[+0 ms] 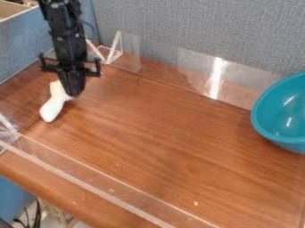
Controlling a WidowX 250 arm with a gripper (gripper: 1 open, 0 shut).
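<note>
A white elongated object (53,108) lies on the wooden table at the left, its lower end toward the front. My black gripper (71,89) is at the upper end of this object, blurred, with its tip low by the table. It looks shut; whether anything is between its fingers cannot be made out.
A teal bowl (279,114) stands at the right edge. The middle of the wooden table (167,151) is clear. Clear panels line the back and front edges, and a grey wall (202,31) rises behind. A box sits at the top left.
</note>
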